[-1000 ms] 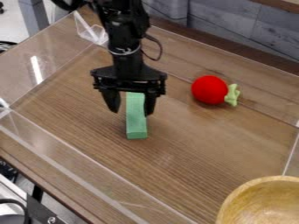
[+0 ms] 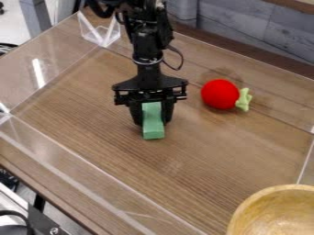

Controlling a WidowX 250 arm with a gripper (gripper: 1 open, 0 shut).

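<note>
The black gripper (image 2: 152, 104) in the middle of the camera view is shut on a green block (image 2: 152, 127), which lies in a lengthwise direction beneath and between its fingers on the wooden table (image 2: 86, 138). The block's far end is hidden by the gripper.
A red round object (image 2: 219, 93) with a green part lies right of the gripper. A tan bowl (image 2: 273, 216) is at the bottom right corner, and a clear plastic item (image 2: 101, 27) at the back left. The front and left of the table are mostly clear.
The gripper has drawn together around the green block and moved slightly right in the view. The block has shifted slightly toward the right with it.
</note>
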